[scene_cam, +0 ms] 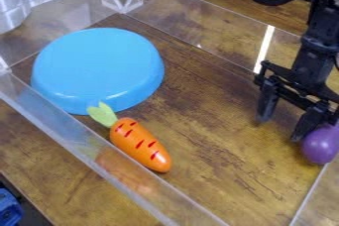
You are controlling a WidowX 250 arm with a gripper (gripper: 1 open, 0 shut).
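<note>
My black gripper (pixel 291 111) is low at the right side, its fingers beside the upper part of a purple toy (pixel 319 146), which looks like an eggplant and is partly cut off by the frame edge. I cannot tell whether the fingers are closed on it. An orange toy carrot (pixel 139 143) with a green top lies at the lower middle. A light blue disc (pixel 98 66), perhaps an upturned plate or lid, lies at the left.
Clear plastic walls border the wooden surface (pixel 199 91). The middle and back of the surface are free. A small blue object (pixel 11 212) sits outside at the lower left.
</note>
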